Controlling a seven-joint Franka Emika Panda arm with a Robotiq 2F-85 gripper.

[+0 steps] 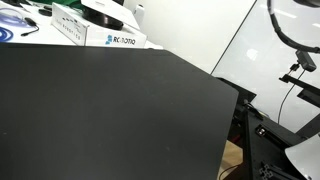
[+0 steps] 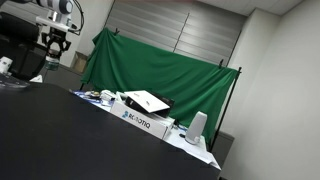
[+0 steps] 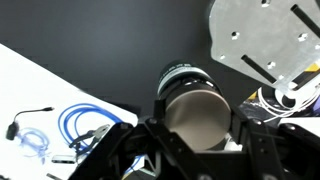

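Note:
In the wrist view, a cylindrical object with a round tan end (image 3: 198,116) and a dark, shiny body sits between the fingers of my gripper. The fingers are shut on it, and its tan end faces the camera. Beyond it lies the dark tabletop (image 3: 110,45). Exterior view 1 catches only a dark curved part of the arm (image 1: 285,35) at the upper right; the gripper's fingers are out of that picture.
A white Robotiq box (image 1: 75,25) stands at the far edge of the black table (image 1: 110,110), whose surface is bare. Blue cables (image 3: 80,120) and a perforated metal plate (image 3: 265,35) show in the wrist view. A green cloth hangs in the background.

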